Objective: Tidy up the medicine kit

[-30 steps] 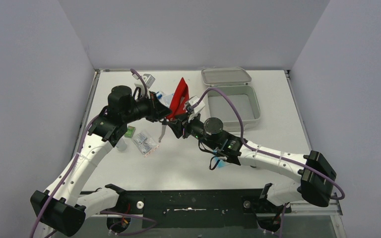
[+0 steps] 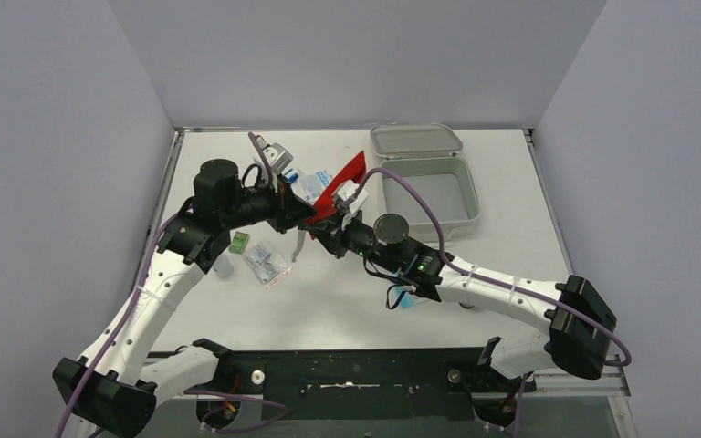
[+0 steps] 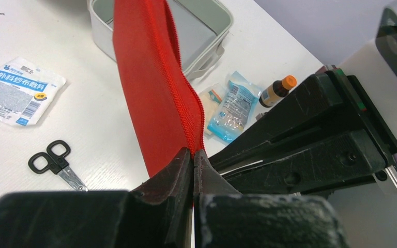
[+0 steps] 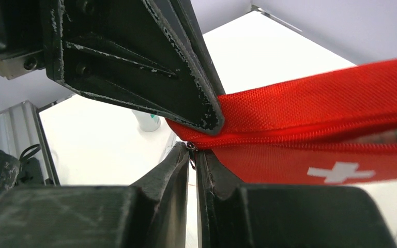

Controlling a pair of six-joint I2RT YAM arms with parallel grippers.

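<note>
A red pouch (image 2: 339, 187) with a zipper and a white cross (image 4: 341, 173) hangs above the table between my two arms. My left gripper is shut on a corner of its zippered edge. From the other side my right gripper meets the same corner. A small metal zipper pull (image 4: 191, 146) sits at its fingertips, and only a narrow gap shows between the fingers. Whether they clasp the pull cannot be told. Farther right stands the empty-looking grey case (image 2: 429, 187), its lid (image 2: 415, 140) laid back.
On the table lie black scissors (image 3: 57, 161), a white packet (image 3: 20, 92), a blue packet (image 3: 235, 108), a bottle with an orange cap (image 3: 277, 91), a clear bag (image 2: 266, 263) and a green box (image 2: 239, 242). The front middle of the table is mostly clear.
The pouch's upper end has swung to the right, so it leans more. My left gripper remains at its corner, and the right gripper has shifted only slightly around it.
</note>
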